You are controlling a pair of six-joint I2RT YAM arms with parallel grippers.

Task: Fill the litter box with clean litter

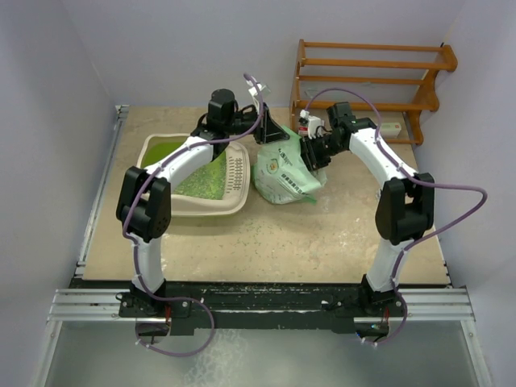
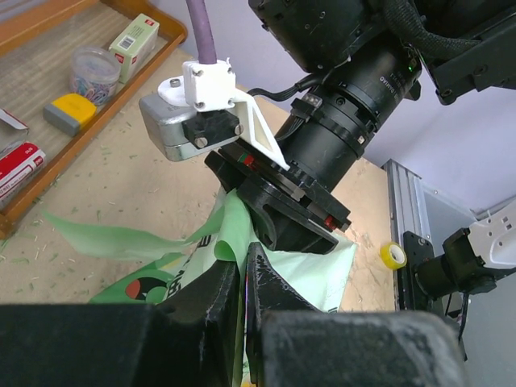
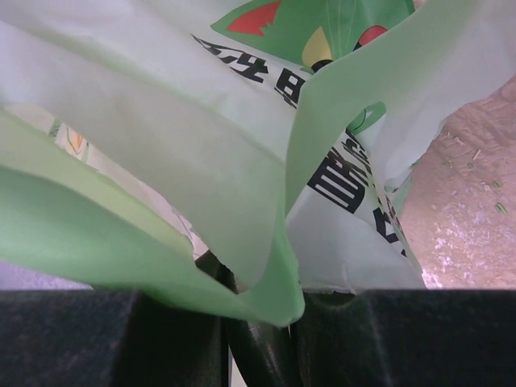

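The litter bag [image 1: 284,176], pale green and white with printed lettering, stands on the table right of the litter box [image 1: 235,179]. Green litter [image 1: 211,179] covers the box's floor. My left gripper [image 1: 276,139] is shut on the bag's upper edge; in the left wrist view, green plastic [image 2: 234,230] runs down into its fingers [image 2: 211,302]. At the bag's right upper side is my right gripper [image 1: 309,153]. Its fingers stand part open in the right wrist view, with the bag's folded green rim [image 3: 274,302] across the gap. Whether the rim lies inside is unclear.
A wooden rack [image 1: 367,63] stands at the back right, with a small carton [image 2: 139,42], a clear tub [image 2: 95,74] and a yellow-grey item [image 2: 71,113] by it. A yellow tape roll [image 2: 393,255] lies near the table's edge. The front table is clear.
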